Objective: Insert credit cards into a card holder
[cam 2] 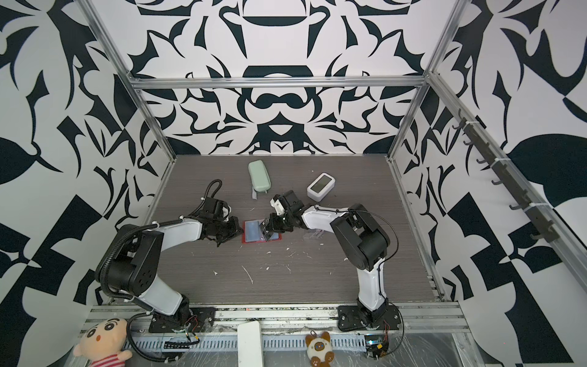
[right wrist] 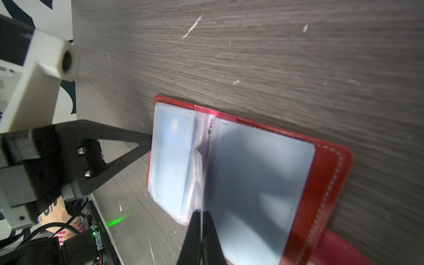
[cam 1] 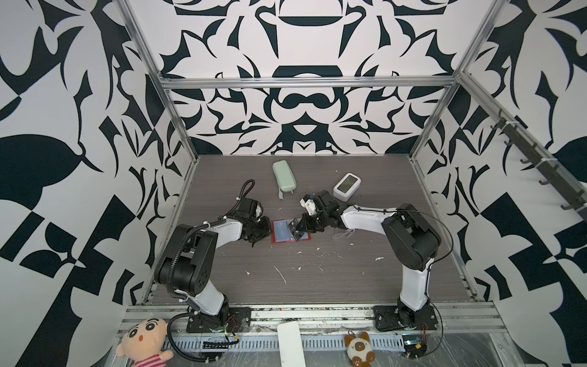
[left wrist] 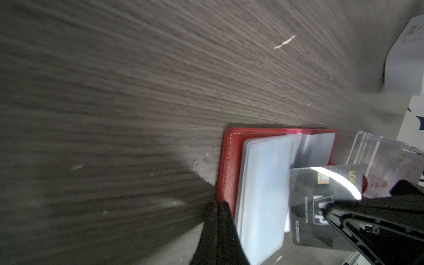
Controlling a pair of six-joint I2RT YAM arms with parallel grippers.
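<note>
The open red card holder lies on the table with translucent sleeves. My right gripper is shut on a black credit card, held upright over the holder's middle, among the sleeves; it shows edge-on in the right wrist view. Whether the card is inside a sleeve I cannot tell. My left gripper is shut, with nothing visible between its fingers, at the holder's left edge.
A clear card box lies just right of the holder. A green case and a white device stand toward the back. The front of the table is clear apart from small scraps.
</note>
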